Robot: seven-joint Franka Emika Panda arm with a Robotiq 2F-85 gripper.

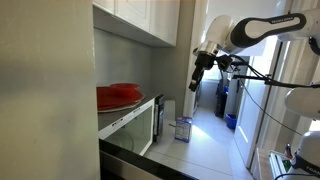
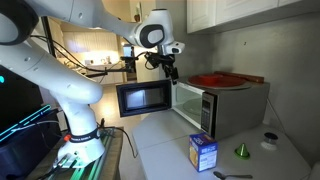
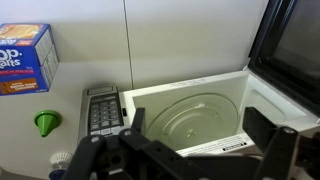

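Note:
A microwave (image 2: 229, 112) stands on the counter, its dark door (image 2: 143, 95) swung open. Looking down in the wrist view, I see its white interior with a round glass turntable (image 3: 192, 122) that has nothing on it. My gripper shows along the bottom of that view, its dark fingers wide apart and nothing between them. In exterior view 2 the gripper (image 2: 171, 72) hangs above the open door, near the microwave's front. Exterior view 1 shows the gripper (image 1: 195, 82) up in the air, right of the microwave.
Red dishware (image 2: 213, 79) lies on top of the microwave. Before it on the counter stand a blue Pop-Tarts box (image 2: 203, 153) and a small green cone-shaped object (image 2: 242, 151). A silver utensil (image 2: 232, 177) lies near the front edge. Counter left of the box is clear.

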